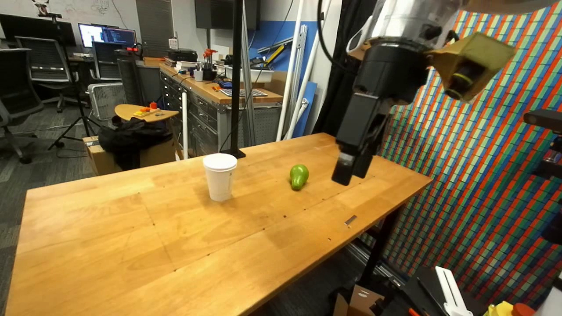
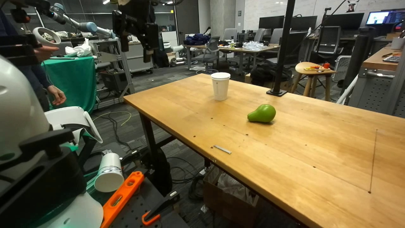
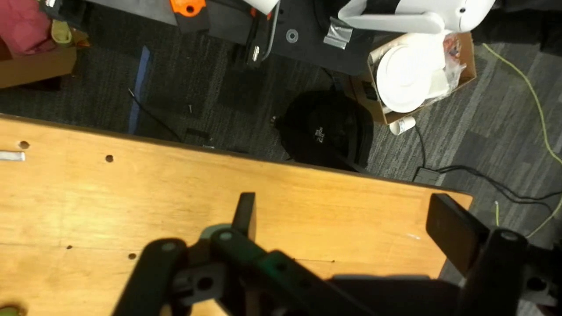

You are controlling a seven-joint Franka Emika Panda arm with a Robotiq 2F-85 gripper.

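A green pear (image 1: pixel 299 176) lies on its side on the wooden table (image 1: pixel 174 231). White and lidded, a paper cup (image 1: pixel 220 179) stands upright apart from it, seen in exterior view 2 as the cup (image 2: pixel 220 87) behind the pear (image 2: pixel 262 113). My gripper (image 1: pixel 352 169) hangs in the air above the table, to the pear's right in exterior view 1. Its two fingers stand wide apart in the wrist view, where the gripper is open over bare wood. Only a sliver of the pear (image 3: pixel 9 311) shows at that view's bottom left corner; the cup is outside it.
A black post (image 2: pixel 285 49) rises from the table's far edge. A small metal strip (image 2: pixel 222 149) lies near the front edge. Beyond that edge are a box with white plates (image 3: pixel 404 79) and a black bag (image 3: pixel 326 129) at floor level. Much of the tabletop is clear.
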